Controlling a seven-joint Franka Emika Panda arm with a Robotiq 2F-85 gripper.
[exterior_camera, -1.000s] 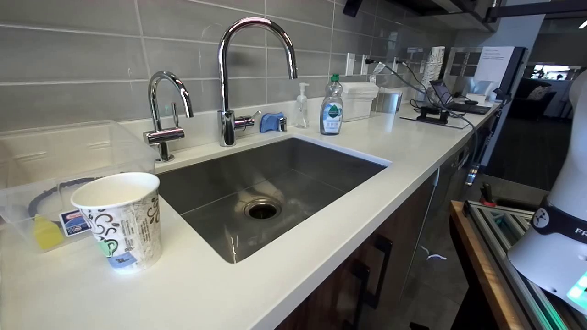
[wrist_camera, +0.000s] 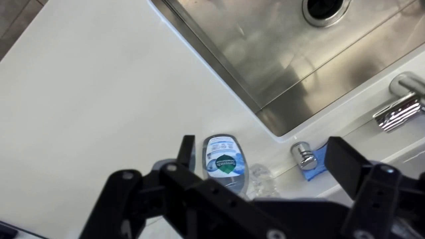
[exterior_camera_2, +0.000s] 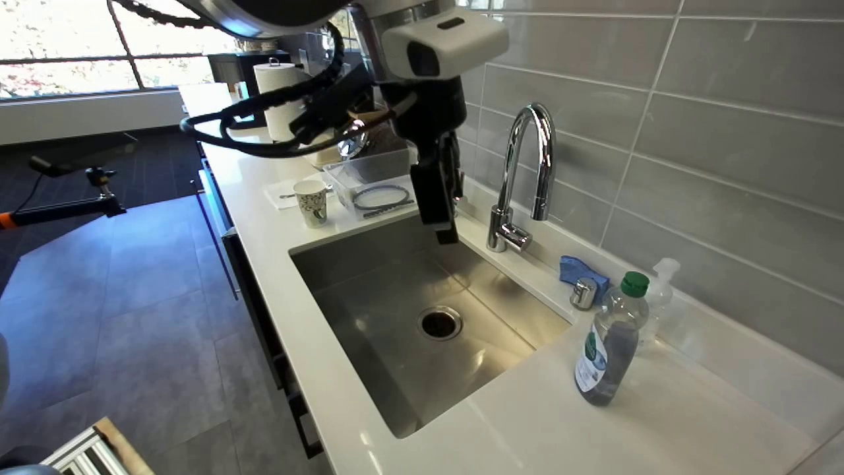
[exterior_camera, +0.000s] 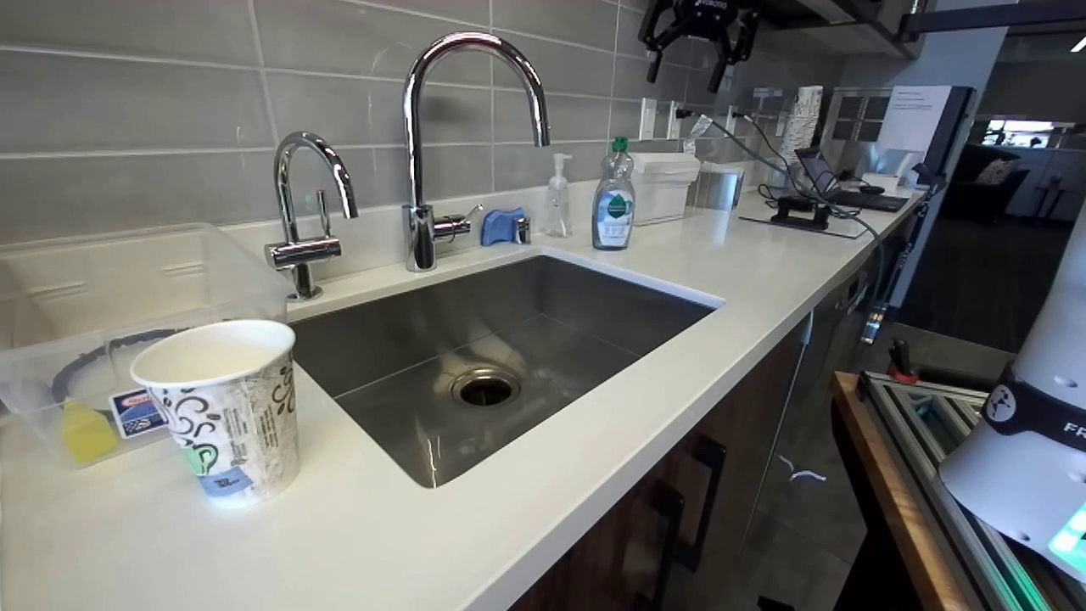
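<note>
High over the counter, near the backsplash, my gripper (exterior_camera: 686, 75) stands open with nothing between its fingers. From exterior view 2 it shows side-on, one finger (exterior_camera_2: 432, 186) largely covering the other. Below it in the wrist view, a clear dish soap bottle (wrist_camera: 225, 161) with a blue-white label lies in the gap between the fingertips, nearer the left one and well beneath them. That bottle (exterior_camera: 612, 209) is upright and green-capped, at the sink's back right corner. Beside it are a clear pump bottle (exterior_camera: 556, 198) and a blue sponge (exterior_camera: 499, 227). A patterned paper cup (exterior_camera: 226, 417) sits left of the sink.
The steel sink (exterior_camera_2: 372, 348) is empty. A tall chrome faucet (exterior_camera: 415, 132) and a smaller one (exterior_camera: 287, 204) rise behind it. A clear plastic bin (exterior_camera: 122, 255) stands by the cup; a white box (exterior_camera: 662, 183) is behind the soap. The front counter is bare.
My gripper has come down into exterior view 1, where only a dark tip showed at the top edge before. The bottles, sponge and cup have stayed put.
</note>
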